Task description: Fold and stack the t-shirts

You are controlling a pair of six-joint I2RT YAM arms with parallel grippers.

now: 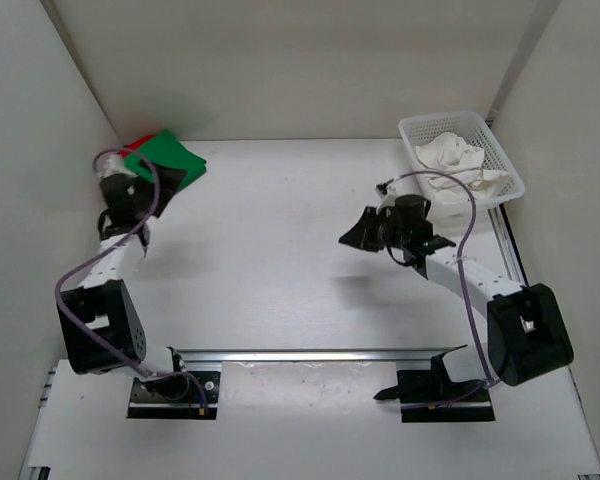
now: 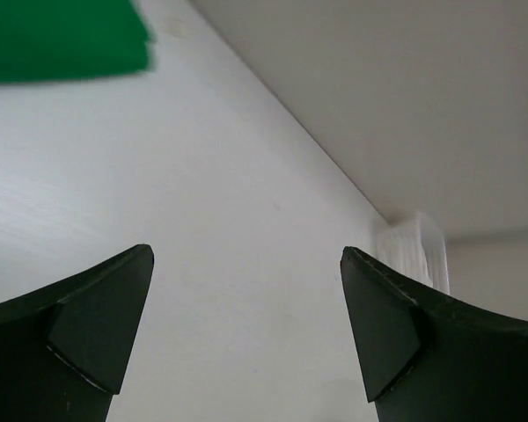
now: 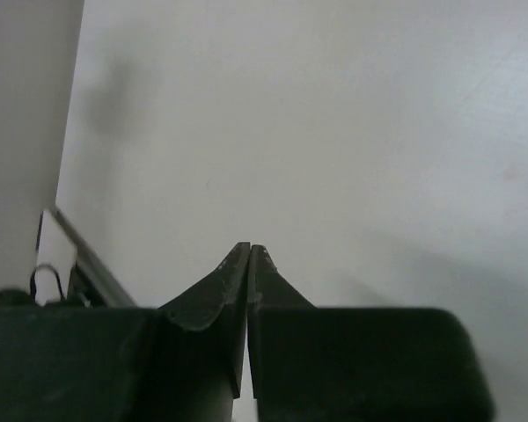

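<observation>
At the far left corner of the table, the folded green shirt [image 1: 177,158] lies on top of the red shirt [image 1: 132,146], of which only a thin edge shows. My left gripper [image 1: 175,180] is close in front of the green shirt, partly overlapping it in the top view. In the left wrist view, its fingers [image 2: 101,325] stand wide apart with nothing between them, and the green shirt is off at the upper left. My right gripper [image 1: 352,241] hovers over the bare right-centre of the table. Its fingertips [image 3: 239,264] meet, with nothing visible between them.
A white basket [image 1: 412,128] holding crumpled white shirts [image 1: 450,152] stands at the back right, close to the right arm. The middle of the table [image 1: 270,250] is bare. Walls rise along the left, back and right.
</observation>
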